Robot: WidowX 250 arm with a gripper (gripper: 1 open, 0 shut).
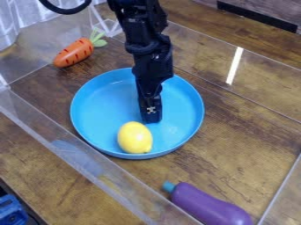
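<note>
The black gripper [148,107] reaches down from the top of the view into a blue bowl [94,109], its tip low in the bowl behind a yellow egg-shaped object [134,138]. I cannot tell whether its fingers are open or shut, or whether anything is between them.
An orange carrot [77,51] lies at the upper left. A purple eggplant [209,204] lies at the lower right. Clear plastic edges run along the lower left and far right. The wooden table [247,105] is bare to the right of the bowl.
</note>
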